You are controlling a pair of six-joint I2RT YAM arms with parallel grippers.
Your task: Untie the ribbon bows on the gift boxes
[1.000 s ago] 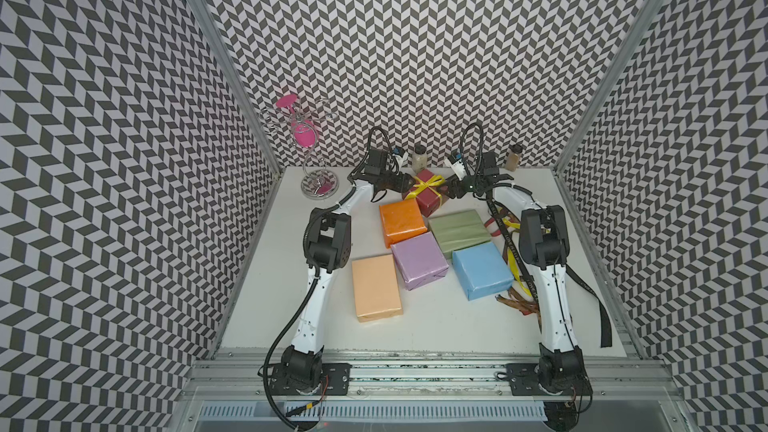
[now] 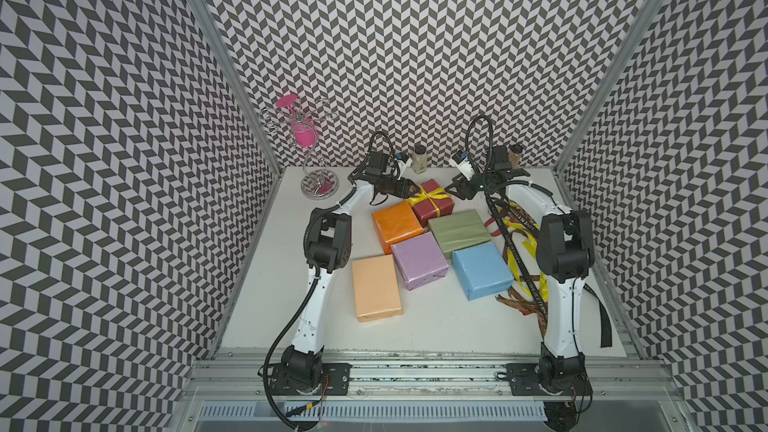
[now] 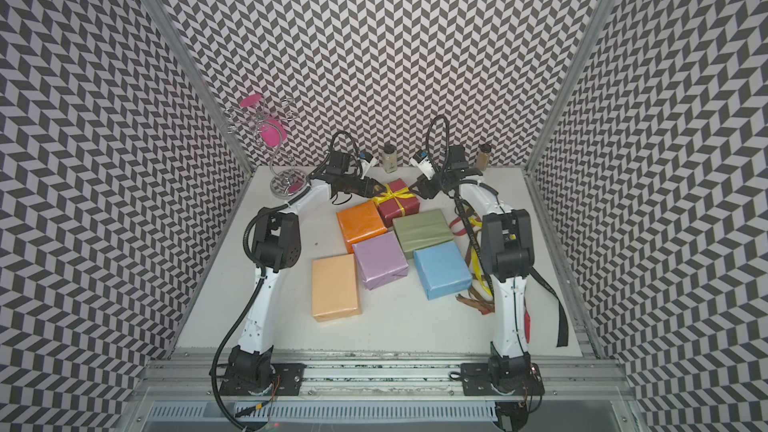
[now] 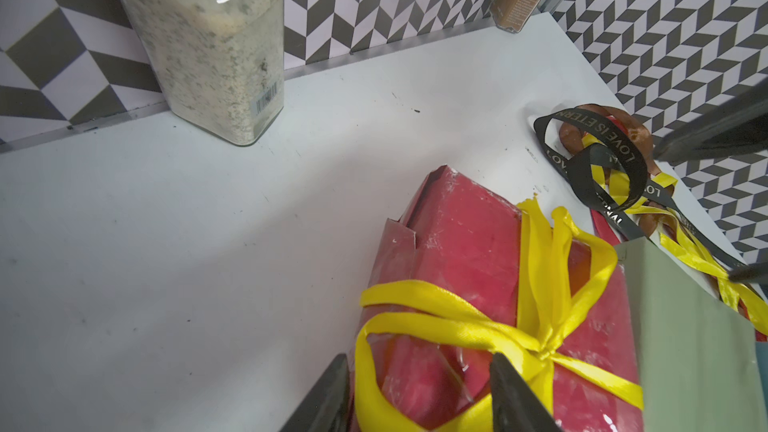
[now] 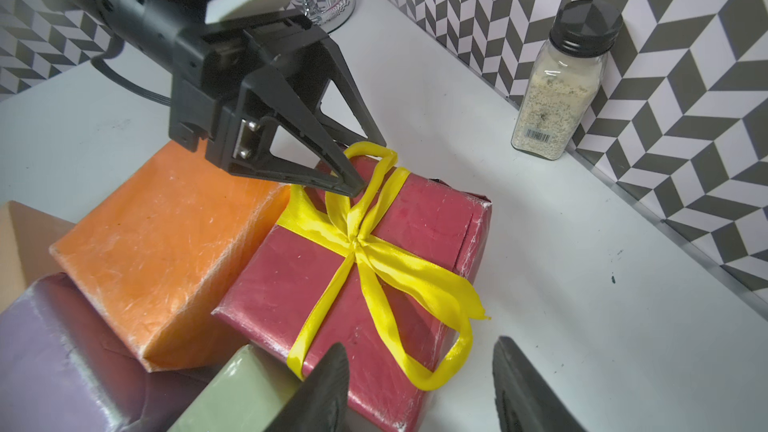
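The dark red box point(image 5: 416, 208) at the back of the table bears a yellow ribbon point(image 5: 356, 244) tied in a bow, its knot on top. My left gripper is open at the box's left edge; a loose yellow loop point(image 4: 432, 328) passes between and near its fingers, not visibly pinched. In the right wrist view, one left fingertip point(image 5: 352, 184) lies over that loop. Open and empty, my right gripper stands to the box's right, with the other bow loop point(image 5: 448, 344) visible beyond its fingers.
Orange point(image 2: 397, 226), green point(image 2: 459, 230), purple point(image 2: 419, 259), blue point(image 2: 481, 269) and peach point(image 2: 376, 286) boxes carry no ribbon. Loose ribbons point(image 2: 524, 248) lie under the right arm. A jar point(image 2: 418, 160) stands behind; a metal stand point(image 2: 320, 184) is back left.
The red box has turned and shifted slightly frontward and right, and the orange box has shifted slightly left. My right arm has moved right. The left arm barely moved.
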